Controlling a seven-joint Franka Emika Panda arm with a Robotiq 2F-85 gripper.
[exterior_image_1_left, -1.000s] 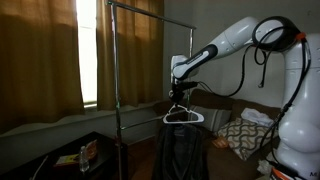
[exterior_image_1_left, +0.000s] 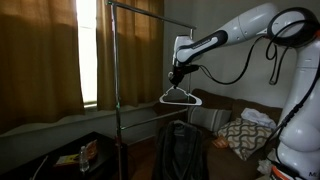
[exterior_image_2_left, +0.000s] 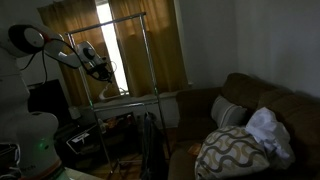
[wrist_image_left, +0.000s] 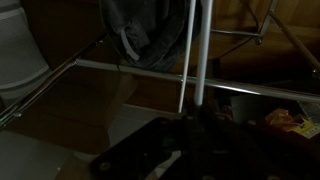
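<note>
A white clothes hanger (exterior_image_1_left: 181, 98) dangles from my gripper (exterior_image_1_left: 173, 82), which is shut on its upper part, in front of the metal garment rack (exterior_image_1_left: 117, 80). In the wrist view the hanger (wrist_image_left: 203, 55) shows as pale bars running up from the dark fingers, and the gripper is too dark there for its fingertips to show clearly. From the other side, my gripper (exterior_image_2_left: 106, 76) appears between the rack's uprights (exterior_image_2_left: 152, 62), well below the top bar. The hanger's hook is hard to make out.
A dark garment or bag (exterior_image_1_left: 180, 150) hangs low at the rack. A brown couch (exterior_image_1_left: 225, 112) with a patterned pillow (exterior_image_1_left: 243, 137) and white cloth (exterior_image_1_left: 258, 117) stands at the right. The dark table (exterior_image_1_left: 40, 165) at left holds small items. Brown curtains (exterior_image_1_left: 50, 60) cover the window.
Over the last second my gripper and the hanger have risen and shifted slightly left.
</note>
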